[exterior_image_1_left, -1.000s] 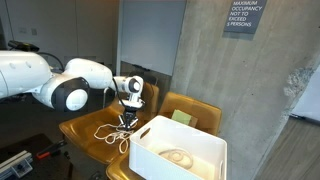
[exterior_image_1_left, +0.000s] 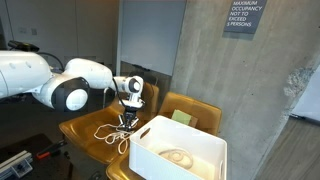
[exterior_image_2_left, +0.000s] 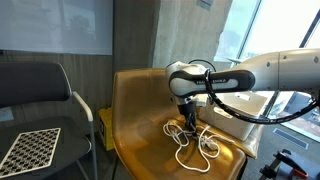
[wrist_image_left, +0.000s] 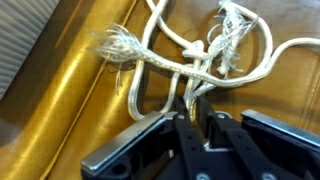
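Observation:
A white rope (exterior_image_1_left: 104, 132) lies in loose loops on the brown leather seat (exterior_image_2_left: 136, 130). Its frayed ends (wrist_image_left: 122, 45) and crossed strands fill the upper middle of the wrist view. My gripper (exterior_image_1_left: 127, 124) points down at the rope, low over the seat. In the second exterior view the gripper (exterior_image_2_left: 191, 126) is right among the loops. Seen from the wrist, the dark fingertips of the gripper are close together over a strand. Whether they grip it is hard to make out.
A white open box (exterior_image_1_left: 178, 148) stands beside the seat, with a coil of pale rope (exterior_image_1_left: 179, 157) inside. A black chair (exterior_image_2_left: 40, 125) with a checked pad is off to one side. Behind them rises a grey concrete wall (exterior_image_1_left: 240, 75).
The arm and gripper stay in almost the same place over the rope. No clear shift of the rope or the box shows.

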